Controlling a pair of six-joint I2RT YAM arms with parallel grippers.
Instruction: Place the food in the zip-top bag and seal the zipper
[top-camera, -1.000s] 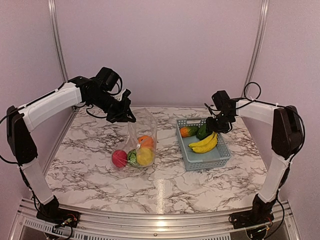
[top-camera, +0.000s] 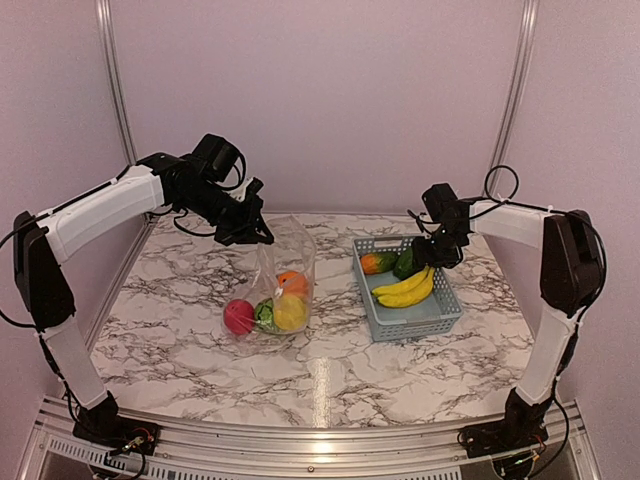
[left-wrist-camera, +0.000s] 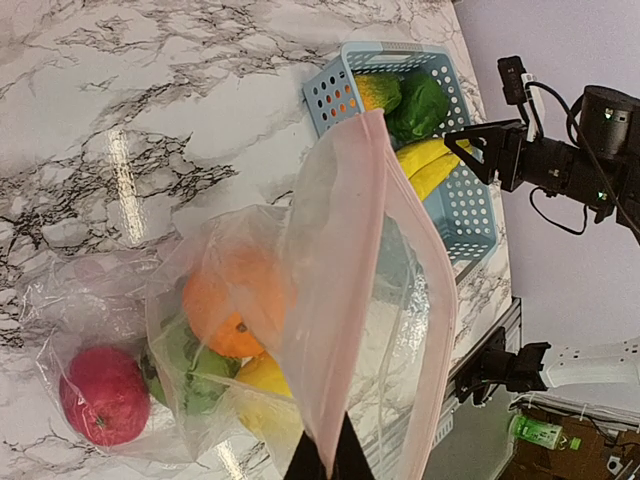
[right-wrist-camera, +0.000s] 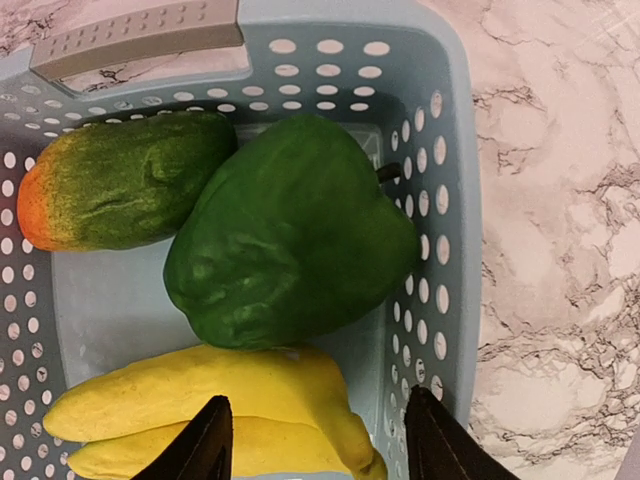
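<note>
My left gripper is shut on the edge of the clear zip bag (top-camera: 299, 240), whose pink-rimmed mouth gapes in the left wrist view. Inside the bag lie a red fruit (left-wrist-camera: 105, 396), a green one (left-wrist-camera: 190, 365), an orange one (left-wrist-camera: 236, 300) and a yellow one (left-wrist-camera: 266, 390). The right gripper is part open over the stem end of the yellow bananas (right-wrist-camera: 210, 390), with a finger on either side. Whether its pads touch them I cannot tell. A green pepper (right-wrist-camera: 290, 235) and a green-orange papaya (right-wrist-camera: 120, 180) share their basket.
The blue-grey perforated basket (top-camera: 410, 328) stands on the right of the marble table, its walls close around the right gripper. Bare table separates bag and basket, and the front is clear.
The bananas have shifted slightly left within the basket, and the right arm has moved a little. The left arm and the bag stay where they were.
</note>
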